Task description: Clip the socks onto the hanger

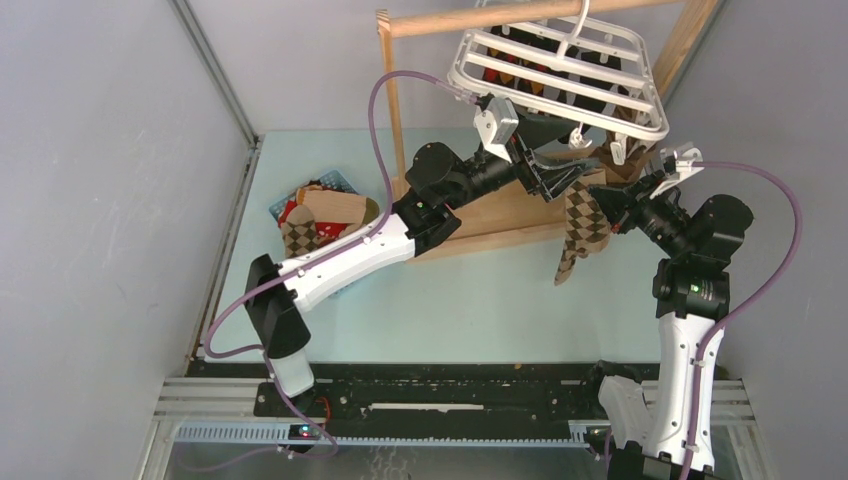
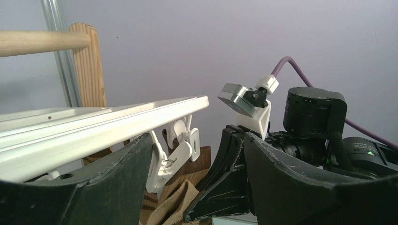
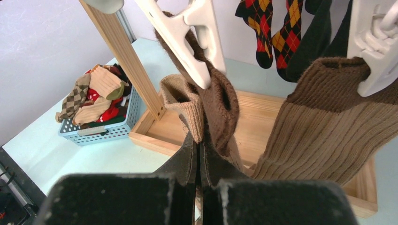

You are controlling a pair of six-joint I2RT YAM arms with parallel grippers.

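Note:
A tan and brown argyle sock (image 1: 585,220) hangs below the front edge of the white hanger (image 1: 640,128). Its ribbed tan cuff (image 3: 190,105) is pinched by my right gripper, which is shut on it. Dark brown knit (image 3: 220,101) runs close beside a white clip (image 3: 202,40); whether the clip grips it, I cannot tell. My left gripper is part open, its two fingers on either side of a front clip (image 2: 171,161) in the left wrist view. The sock's cuff lies just below that clip.
Another brown ribbed sock (image 3: 324,122) hangs from a clip at the right. Red argyle (image 3: 288,35) and dark green socks hang farther back. A blue basket (image 3: 101,133) of socks stands on the table's left. Wooden posts (image 1: 393,110) frame the hanger.

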